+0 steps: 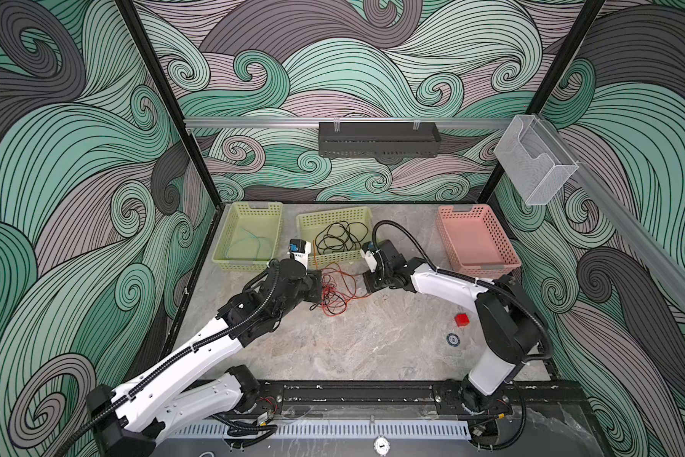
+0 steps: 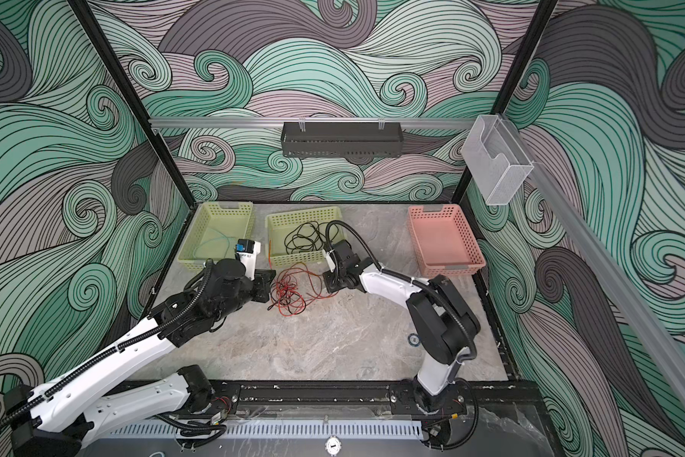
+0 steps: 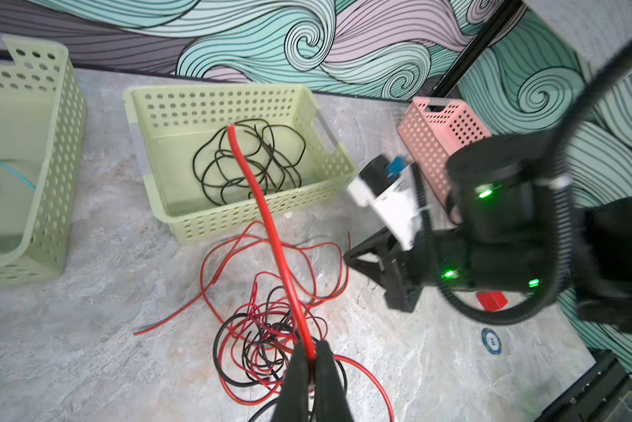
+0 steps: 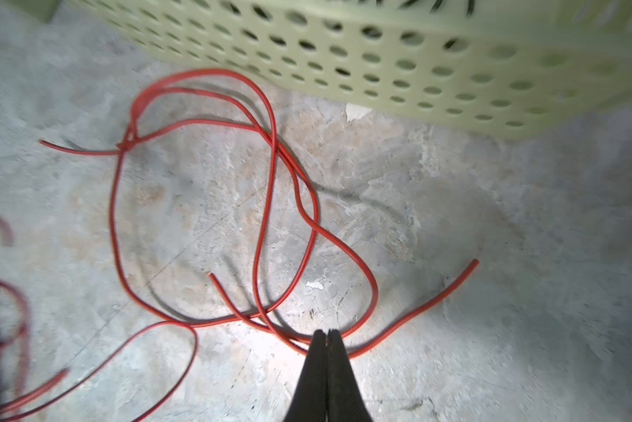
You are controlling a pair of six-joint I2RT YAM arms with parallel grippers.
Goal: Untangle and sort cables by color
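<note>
My left gripper is shut on a red cable [image 3: 266,214], whose free end sticks up past the fingertips. Below it, a tangle of red and black cable [image 3: 259,344] lies on the table. Loose red loops [image 4: 270,183] spread beside the tangle, in front of the middle green basket [image 4: 372,74]. My right gripper points down at these loops. Its fingertips look nearly together over a red strand; whether the strand is between them cannot be told. Coiled black cable [image 3: 249,161] lies inside the middle basket.
A left green basket [image 1: 228,262] holds a thin teal cable [image 1: 257,242]. The pink basket [image 1: 479,228] at the right looks empty. A red block [image 1: 461,320] and a round blue-grey disc [image 1: 453,339] lie at front right. The front middle of the table is clear.
</note>
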